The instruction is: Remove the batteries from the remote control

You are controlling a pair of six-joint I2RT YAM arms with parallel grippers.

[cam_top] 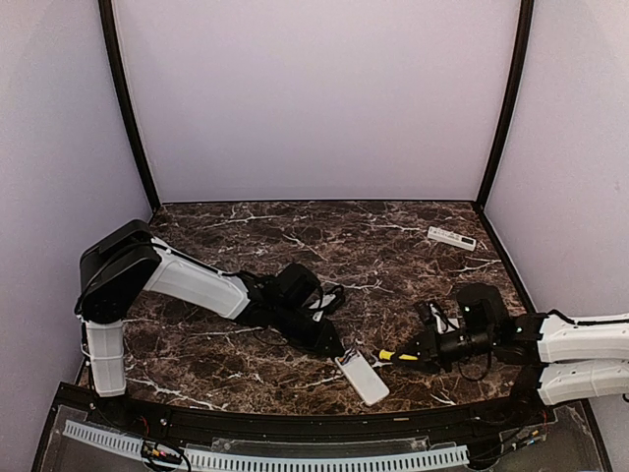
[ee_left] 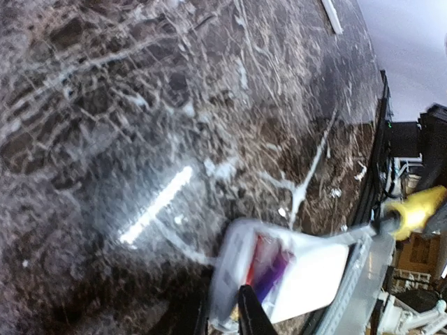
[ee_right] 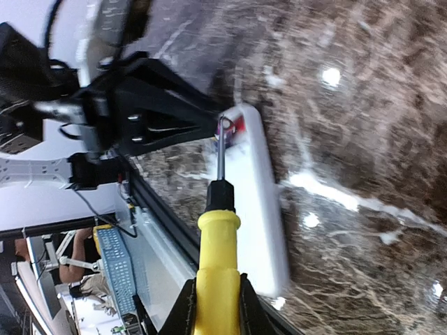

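A white remote control lies face down near the table's front edge, its battery compartment uncovered. Inside it, a red battery and a purple battery show in the left wrist view. My left gripper is at the compartment end; its fingers stand partly apart around the end wall, and whether they touch it cannot be told. My right gripper is shut on a yellow-handled screwdriver. Its thin metal shaft reaches over the remote, the tip overlapping the compartment in the right wrist view; contact is unclear.
Far back on the right lies a white remote-like strip, well away from both arms. Apart from the white strip, the dark marbled table is bare across its back and middle. A black frame edge runs close in front of the remote.
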